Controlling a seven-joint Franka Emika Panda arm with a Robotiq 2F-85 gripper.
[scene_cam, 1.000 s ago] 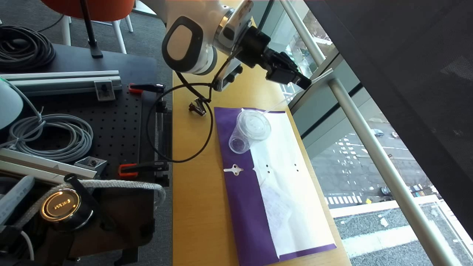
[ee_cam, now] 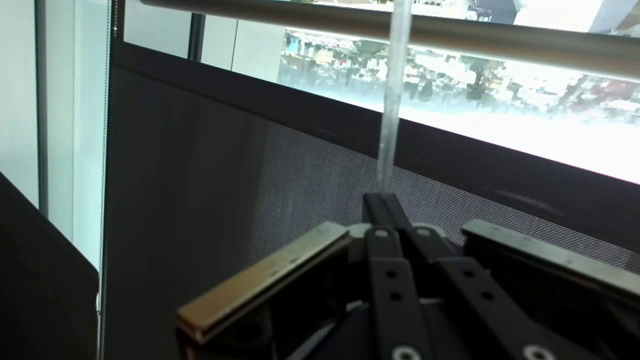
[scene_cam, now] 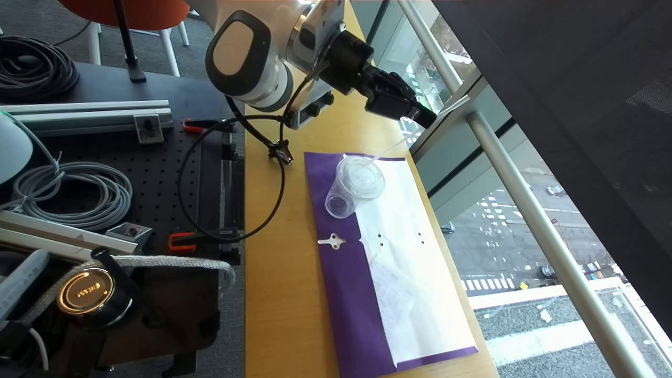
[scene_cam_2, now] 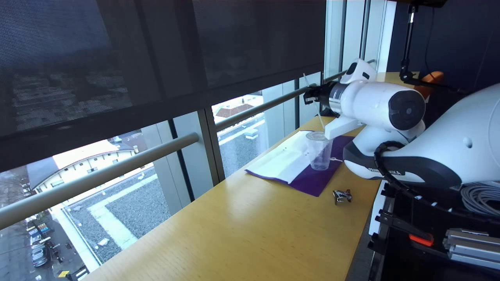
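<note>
A clear plastic cup with a clear lid stands upright on the purple and white sheet. Thin and translucent, a straw is pinched by my gripper, which is shut on it high above the table. In the wrist view, the straw runs up from my fingertips. Exterior view 2 has the straw slanting down, its lower end close to the lid of the cup. Whether that end touches the lid or enters a hole, I cannot tell.
The purple and white sheet covers much of the wooden table. A metal clip lies near the edge. A railing and dark blind border the window. Bare wood fills the foreground of exterior view 2.
My gripper has shifted slightly left in exterior view 1, carrying the straw. The cup has stayed put.
</note>
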